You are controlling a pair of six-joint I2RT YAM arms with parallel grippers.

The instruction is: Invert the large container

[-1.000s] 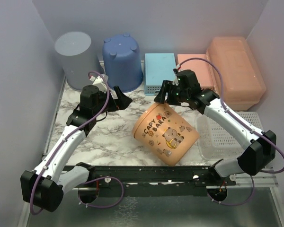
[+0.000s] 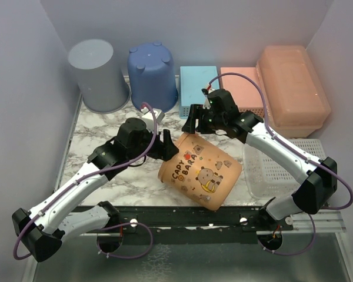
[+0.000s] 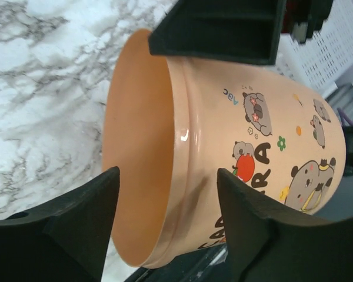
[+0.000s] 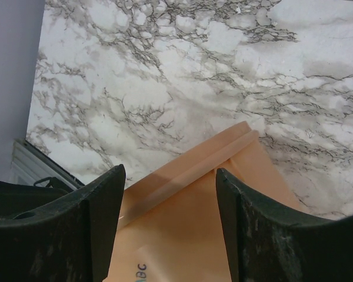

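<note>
Tipped on its side, the large peach container (image 2: 209, 173) with capybara prints has its mouth toward the left and its base toward the front right. At the upper end of its rim, my right gripper (image 2: 190, 124) is shut on the wall; the rim (image 4: 182, 173) runs between its fingers in the right wrist view. My left gripper (image 2: 172, 151) is at the rim's left side, its fingers part open. In the left wrist view one finger (image 3: 94, 200) lies over the mouth side and the other (image 3: 238, 200) over the printed outside, apart from each other.
Behind stand a grey bin (image 2: 97, 76), a blue bin (image 2: 153, 79), a blue basket (image 2: 195, 88) and a peach box (image 2: 294, 88). A white basket (image 2: 276, 170) sits to the right. Marble table (image 2: 97, 158) is clear at left. The container overhangs the front edge.
My left gripper has come right and forward from clear of the container to its rim. The right gripper and the container have shifted slightly left.
</note>
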